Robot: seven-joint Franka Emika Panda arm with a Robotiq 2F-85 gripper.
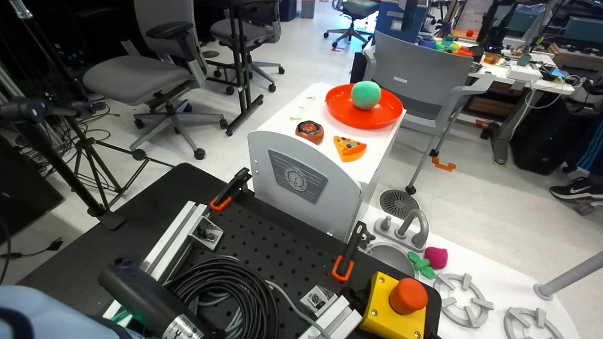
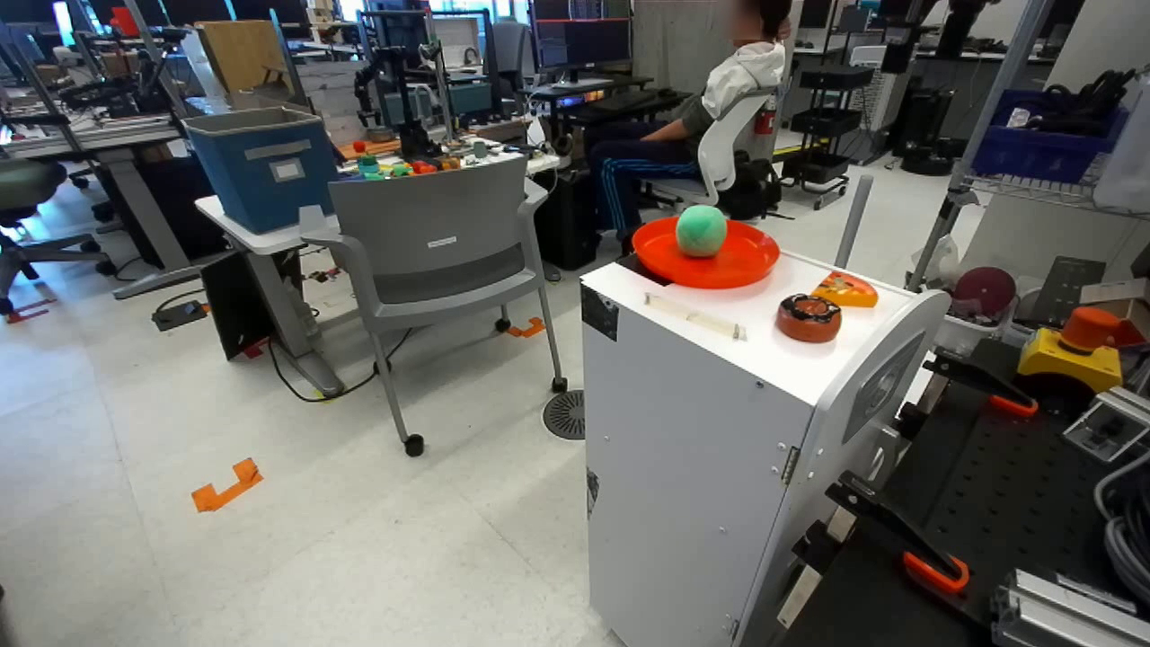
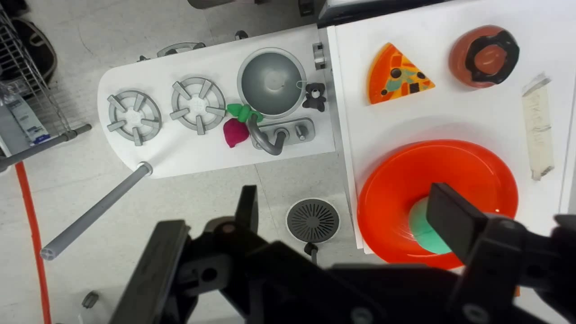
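My gripper is open in the wrist view, its dark fingers (image 3: 459, 218) wide apart with nothing held. A green ball (image 3: 426, 232) rests in a red plate (image 3: 497, 167), partly hidden there by the right finger. The whole ball (image 1: 365, 95) shows in exterior view 1, with the plate (image 1: 345, 116) on the white cabinet. A toy pizza slice (image 3: 397, 78) and a brown toy donut (image 3: 478, 56) lie on the same top, apart from the plate. Dark parts of the gripper are just visible along the upper edge of exterior view 1.
Beside the cabinet (image 2: 690, 420) is a lower white toy counter (image 3: 200, 156) with burners, a sink (image 3: 272, 81) and a tap. A pink toy with green leaves (image 3: 236, 132) lies by the tap. A grey chair (image 2: 442, 243) stands behind the cabinet.
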